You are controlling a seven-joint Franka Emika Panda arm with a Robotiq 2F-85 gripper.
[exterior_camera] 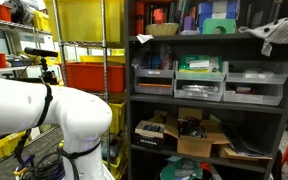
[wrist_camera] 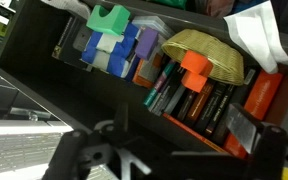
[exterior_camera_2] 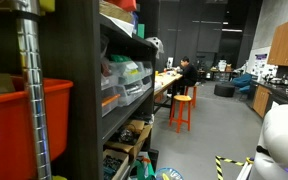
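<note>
In the wrist view my gripper is open, its dark fingers spread wide with nothing held between them. Beyond them is a dark shelf with a row of upright books [wrist_camera: 212, 105]. A woven basket [wrist_camera: 219, 58] lies beside the books, with an orange block [wrist_camera: 193, 66] in front of it. To the left are a purple block [wrist_camera: 146, 42], blue and white boxes [wrist_camera: 112, 52] and a green piece [wrist_camera: 109, 20]. The exterior views show only the white arm [exterior_camera: 34, 110], without the gripper.
Clear plastic bins [exterior_camera: 198, 82] fill the shelf's middle level, with cardboard boxes [exterior_camera: 212, 135] below. A grey cloth [exterior_camera: 274, 35] hangs at the top right. Red and yellow bins [exterior_camera: 89, 77] stand on a wire rack at left. A person [exterior_camera_2: 187, 75] sits far back.
</note>
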